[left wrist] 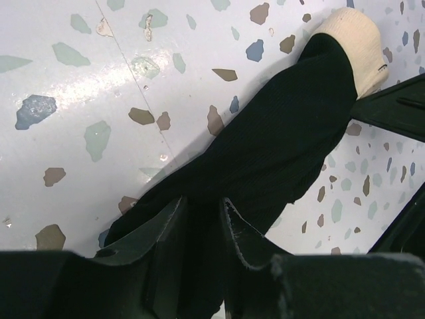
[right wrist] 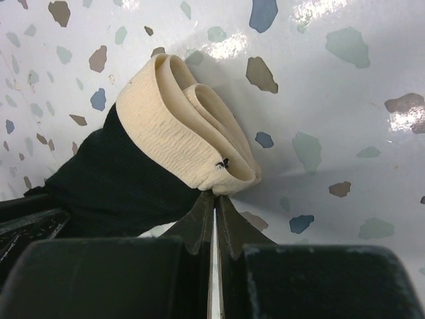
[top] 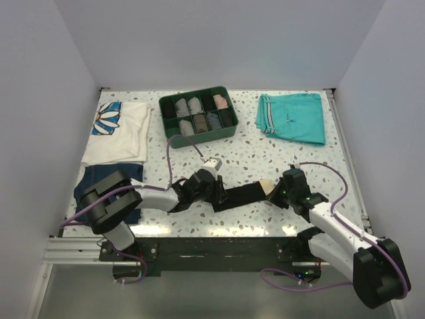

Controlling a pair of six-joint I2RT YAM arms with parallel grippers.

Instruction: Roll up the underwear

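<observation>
The underwear is a folded black strip with a cream waistband (right wrist: 174, 143) doubled over at its right end. It lies on the speckled table between my two grippers. Black cloth (left wrist: 265, 139) runs diagonally up to the band in the left wrist view. My left gripper is at the strip's left end, with black cloth between its slightly parted fingers. The right gripper has its fingertips together at the lower corner of the waistband, where the cloth looks pinched; how much is between them is hidden.
A green divided box (top: 230, 131) with rolled items stands at the back. Folded teal cloth (top: 292, 116) lies back right; white cloth (top: 133, 129) and navy cloth (top: 133, 173) lie at left. The table between box and strip is clear.
</observation>
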